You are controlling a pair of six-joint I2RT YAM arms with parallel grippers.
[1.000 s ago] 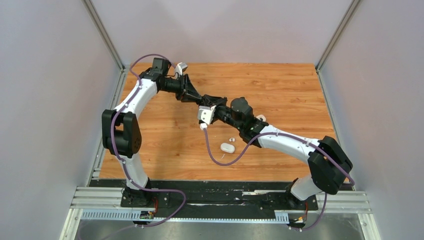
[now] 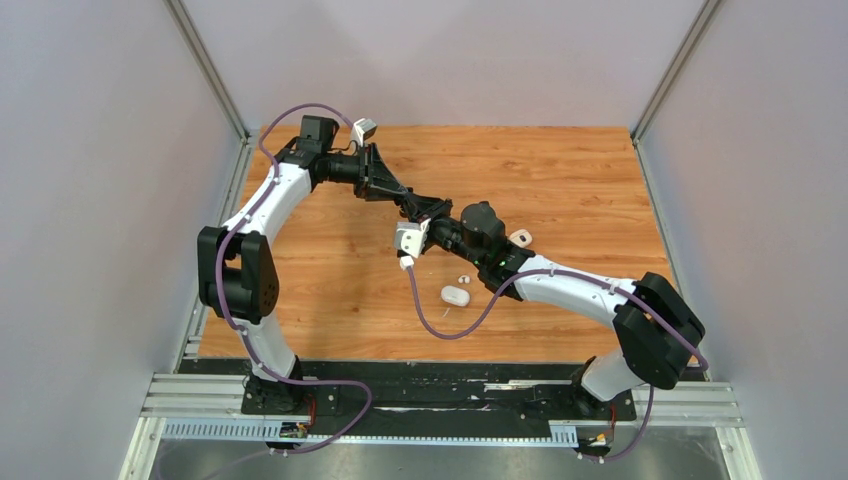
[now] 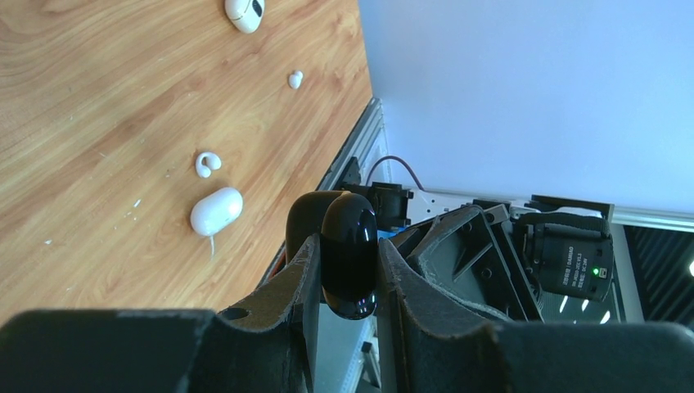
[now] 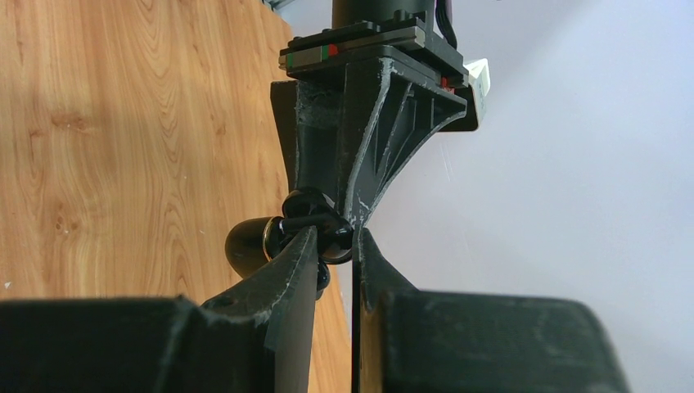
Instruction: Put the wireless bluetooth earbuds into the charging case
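Note:
Both grippers meet above the middle of the table. My left gripper is shut on a glossy black piece (image 3: 348, 250), apparently the charging case. My right gripper is shut on a black earbud part (image 4: 331, 233) held against the dark body (image 4: 250, 246) with a gold rim; how far it sits inside cannot be told, as the fingers hide much of it.
On the table lie a white capsule case (image 2: 455, 296), small white earbuds (image 2: 464, 279) and another white case (image 2: 519, 237). The table's left and back right areas are bare wood.

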